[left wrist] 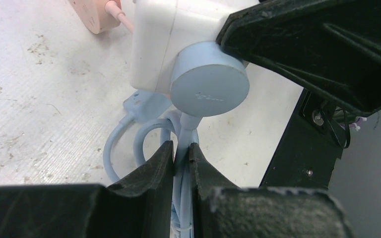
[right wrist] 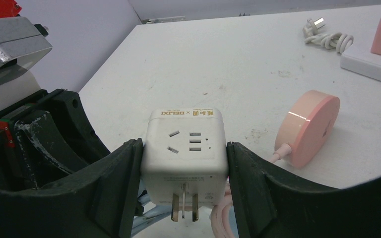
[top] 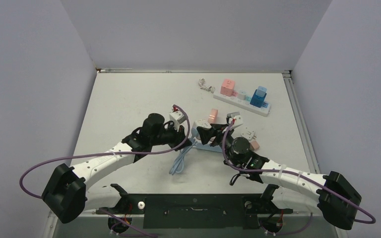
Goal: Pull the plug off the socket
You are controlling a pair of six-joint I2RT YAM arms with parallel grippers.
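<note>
A white socket cube (right wrist: pixel 185 153) with slots on its face and metal prongs below is squeezed between the fingers of my right gripper. On the cube's side, in the left wrist view, sits a round light-blue plug (left wrist: pixel 211 87); its hidden face meets the white wall (left wrist: pixel 151 49), and whether the prongs are fully in cannot be seen. The plug's blue cord (left wrist: pixel 182 144) runs down between the fingertips of my left gripper, which is shut on it just below the plug. A bundled loop of the cord (top: pixel 179 162) hangs from there.
A white power strip (top: pixel 243 102) with a pink cube (top: pixel 227 87) and a blue cube (top: pixel 258 97) lies at the back right. Near it is a white coiled plug (right wrist: pixel 327 38). A pink round plug (right wrist: pixel 307 128) stands behind the socket cube. The table's left side is clear.
</note>
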